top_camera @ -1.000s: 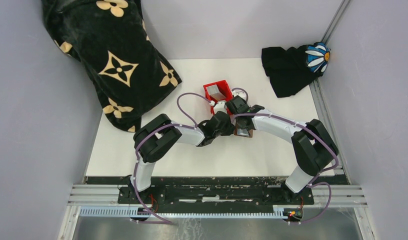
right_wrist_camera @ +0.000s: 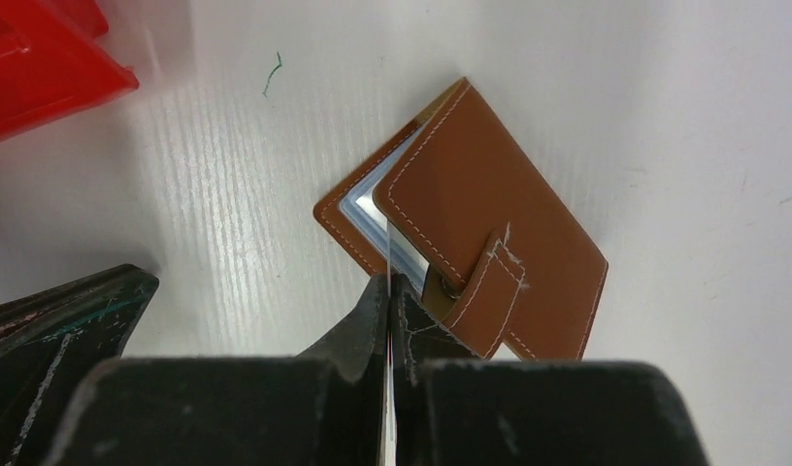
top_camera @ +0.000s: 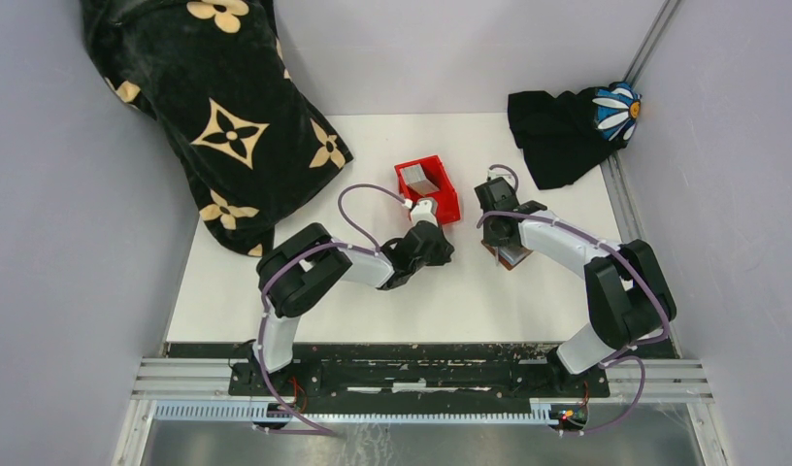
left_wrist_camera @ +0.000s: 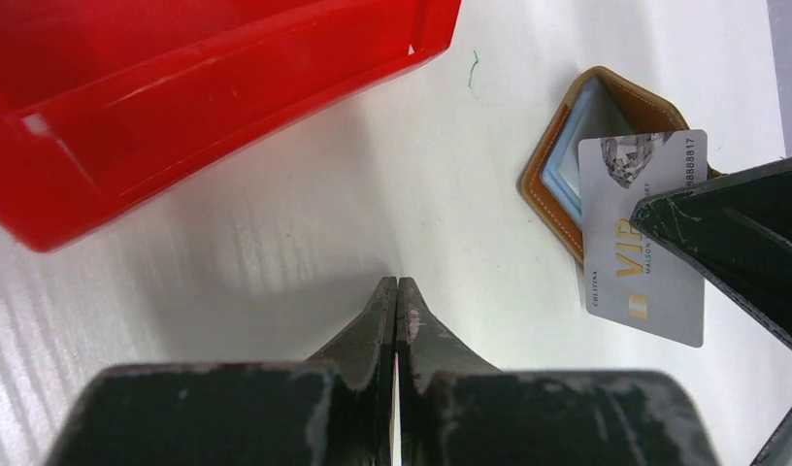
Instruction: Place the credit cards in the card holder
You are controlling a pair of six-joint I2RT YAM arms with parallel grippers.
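Observation:
A silver VIP card (left_wrist_camera: 644,282) stands on edge, with my right gripper shut on it. Only the thin edge of the card shows in the right wrist view. Behind and below it, the brown card holder (right_wrist_camera: 499,204) lies on the table, with a clear inner sleeve (right_wrist_camera: 378,199) at its mouth. In the left wrist view the card overlaps the holder; whether any of it is inside, I cannot tell. My left gripper is shut, nothing visible between its fingertips, over bare table left of the holder.
The red tray (top_camera: 450,207) stands behind my left gripper, holding a pale box (top_camera: 419,179). A black cloth (top_camera: 557,146) lies at the back right, and a patterned dark blanket (top_camera: 227,136) covers the back left. The front of the table is clear.
The holder has moved right, away from my left gripper, and turned to lie diagonally. My right gripper has moved right with it. The left arm has barely moved.

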